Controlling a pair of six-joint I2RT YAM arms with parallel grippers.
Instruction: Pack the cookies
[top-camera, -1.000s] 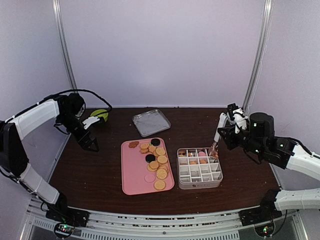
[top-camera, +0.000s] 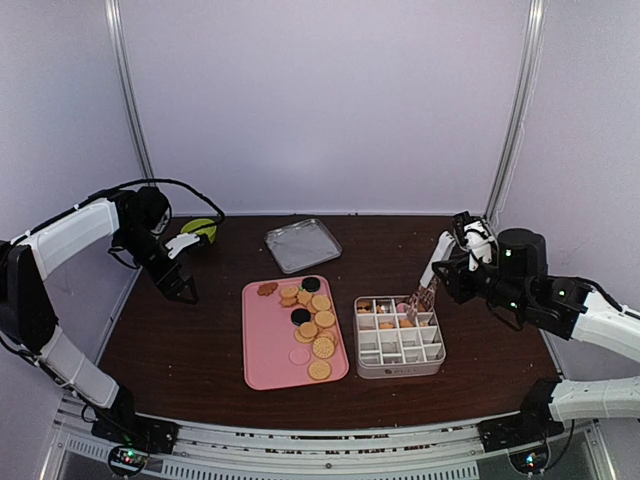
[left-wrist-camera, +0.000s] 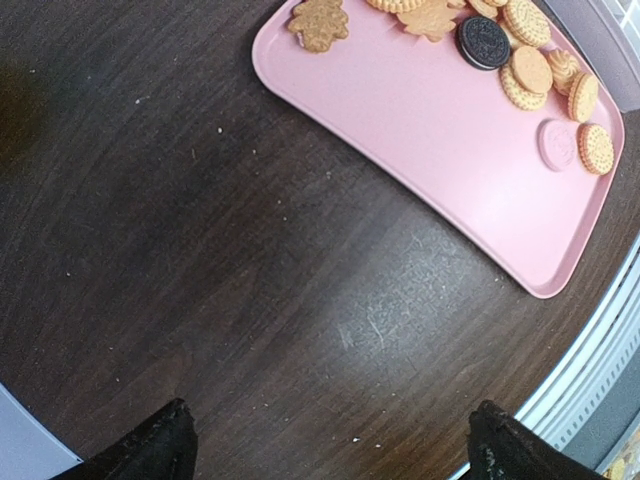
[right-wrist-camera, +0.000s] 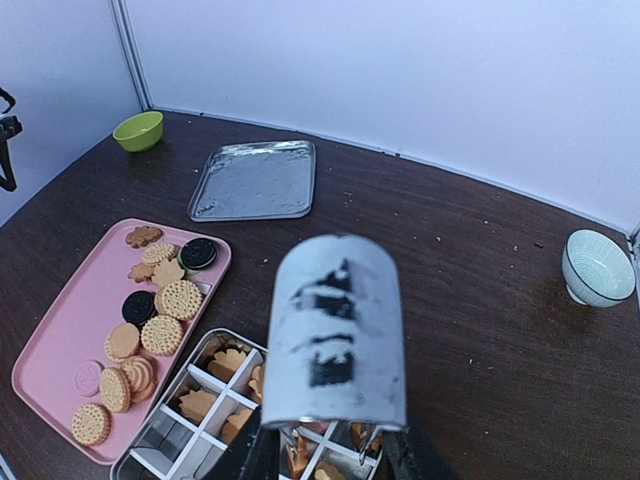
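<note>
A white-handled pair of metal tongs (top-camera: 440, 255) is gripped by my right gripper. Its tips reach down over the back right compartments of the white divided box (top-camera: 400, 370). Several cookies lie in the box's back compartments; the front ones look empty. Whether anything is between the tong tips, I cannot tell. On the pink tray (top-camera: 268, 345), left of the box, round beige cookies (top-camera: 323, 347), a dark sandwich cookie (left-wrist-camera: 483, 43) and a brown leaf-shaped cookie (left-wrist-camera: 319, 24) remain spread out. Above bare table at the left, my left gripper stands open and empty.
A clear lid-like tray (top-camera: 303, 246) lies at the back middle. The green bowl (right-wrist-camera: 138, 131) is at the back left, partly behind the left arm in the top view. A pale striped bowl (right-wrist-camera: 597, 268) sits at the right. Table around the box's right is free.
The tong tips have spread apart and shifted slightly left and up over the box, while the right gripper has barely moved. The left arm and the tray's cookies are unchanged.
</note>
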